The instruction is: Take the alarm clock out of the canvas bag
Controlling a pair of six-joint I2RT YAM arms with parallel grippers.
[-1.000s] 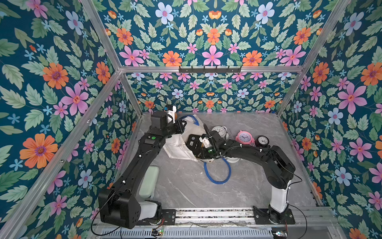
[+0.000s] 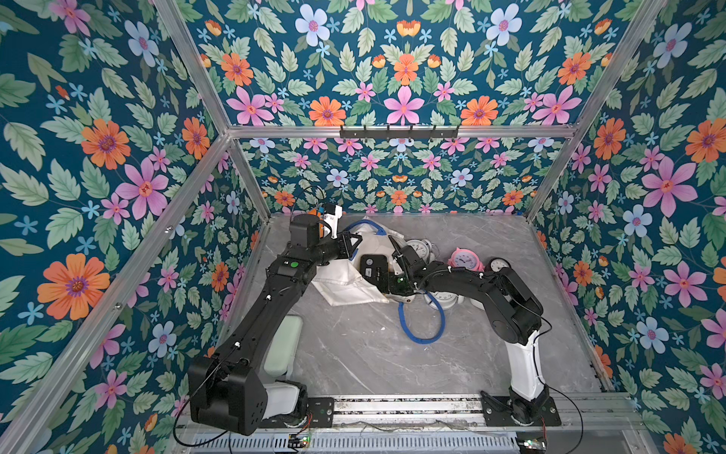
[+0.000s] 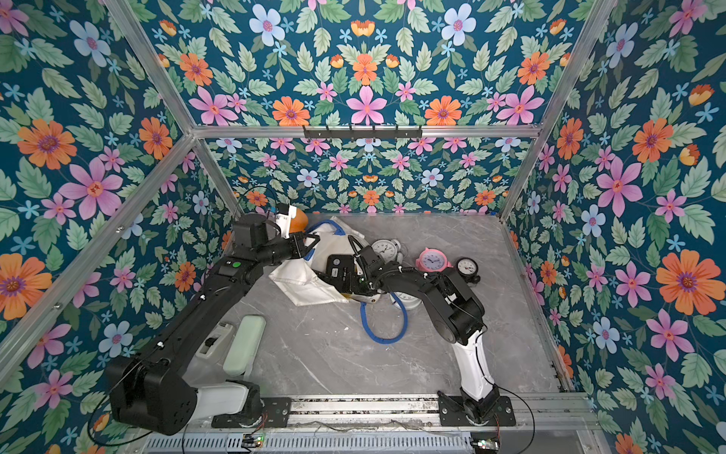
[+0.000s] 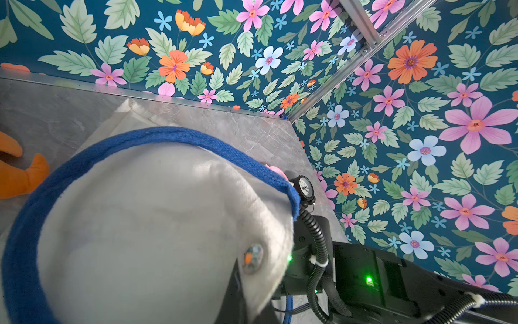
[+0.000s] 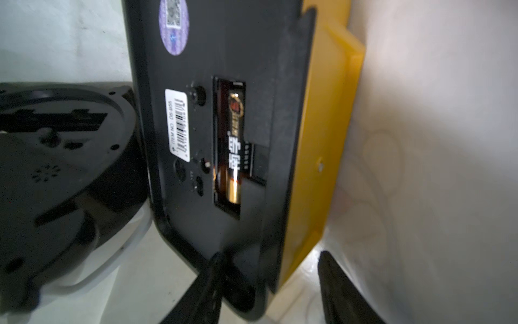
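The cream canvas bag [image 2: 336, 286] with blue handles lies on the table, its mouth spread between my two arms. A yellow alarm clock [image 5: 323, 135] with a black back and a visible battery fills the middle of the right wrist view, against cream cloth. Beside it sits a round black clock [image 5: 70, 156]. My right gripper is open, one finger on each side of the yellow clock's lower end. The bag's edge, near a metal snap, is pinched by my left gripper, which is shut; its fingers are partly hidden by cloth.
Right of the bag stand a silver clock [image 3: 385, 250], a pink clock [image 3: 432, 259] and a small black clock [image 3: 467, 267]. An orange object [image 3: 298, 221] is behind the left gripper. A green case [image 3: 244, 345] lies at front left; the front middle is clear.
My left gripper has shifted slightly right with the bag's edge. The right gripper has moved a little right, the dark clock in the bag has turned straighter, and the front handle has shifted right.
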